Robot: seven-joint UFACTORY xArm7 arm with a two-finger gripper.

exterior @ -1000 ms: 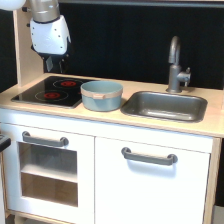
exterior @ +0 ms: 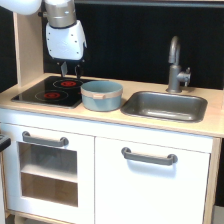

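Observation:
My gripper (exterior: 64, 69) hangs from the white arm (exterior: 66, 38) above the back of the black stovetop (exterior: 40, 95), left of a grey-blue pot (exterior: 101, 98). The fingers are small and dark against the dark background, so I cannot tell whether they are open or shut. The pot sits upright at the right edge of the stovetop, on the wooden counter.
A steel sink (exterior: 165, 107) with a dark tap (exterior: 176, 70) occupies the right of the counter (exterior: 130, 83). Below are white cabinet doors (exterior: 135, 190) with grey handles. A wooden side panel (exterior: 30, 50) stands at the left.
The arm and gripper have moved right and slightly down, nearer the pot. The pot has not visibly moved.

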